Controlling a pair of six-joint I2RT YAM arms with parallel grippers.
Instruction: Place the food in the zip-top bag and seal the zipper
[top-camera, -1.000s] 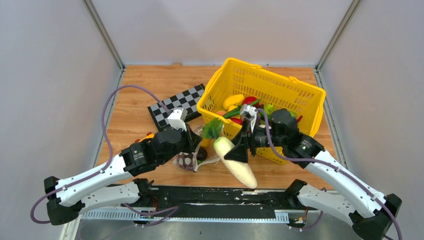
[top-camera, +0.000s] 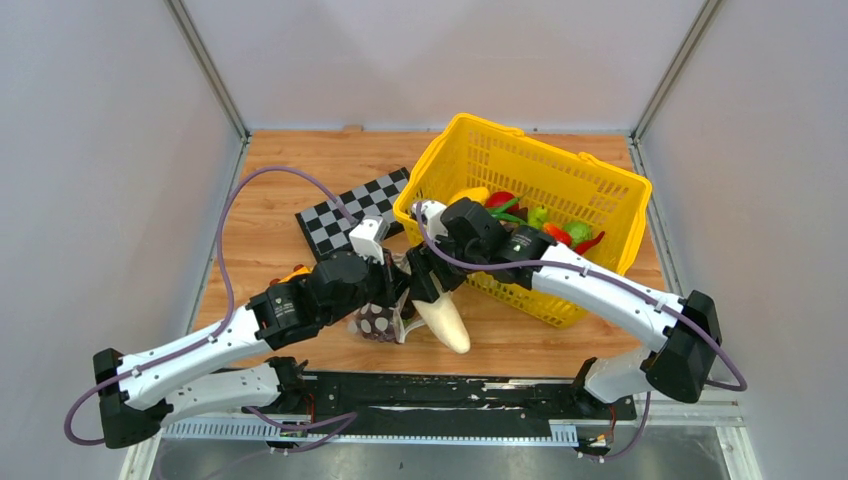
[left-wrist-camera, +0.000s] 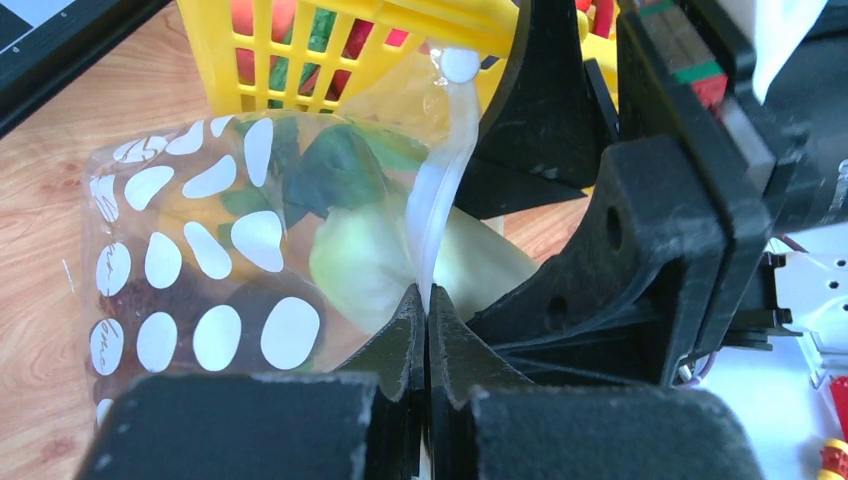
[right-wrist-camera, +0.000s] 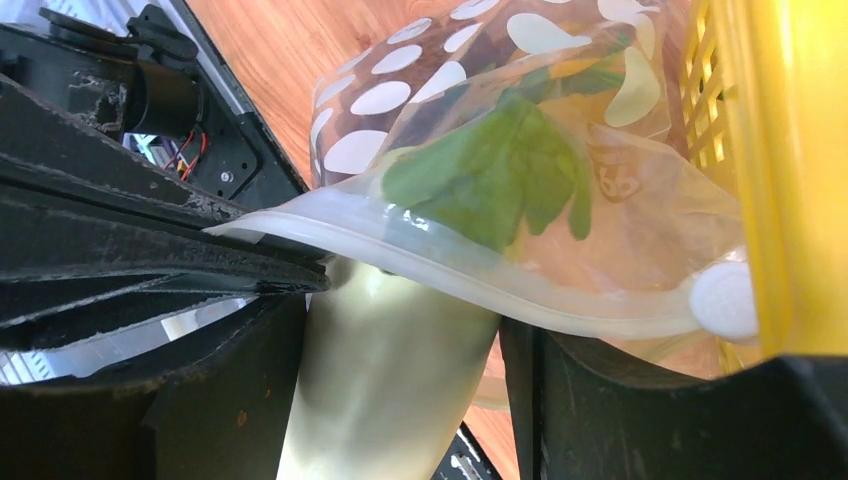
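Note:
The clear zip top bag with white spots has food inside. My left gripper is shut on the white zipper strip at its mouth. A long white radish with green leaves sits between the fingers of my right gripper, which press close to its sides. Its leafy end reaches into the bag past the zipper edge, while the pale tapered end sticks out toward the table's front. In the right wrist view, a left fingertip lies close beside the radish.
The yellow basket, holding several vegetables, stands close behind and to the right of the bag. A black-and-white checkered board lies behind the left gripper. Both grippers are crowded together at the bag mouth.
My right gripper has moved left and toward the bag with the radish, and the leaves have gone from outside to inside the bag. My left gripper has shifted slightly right.

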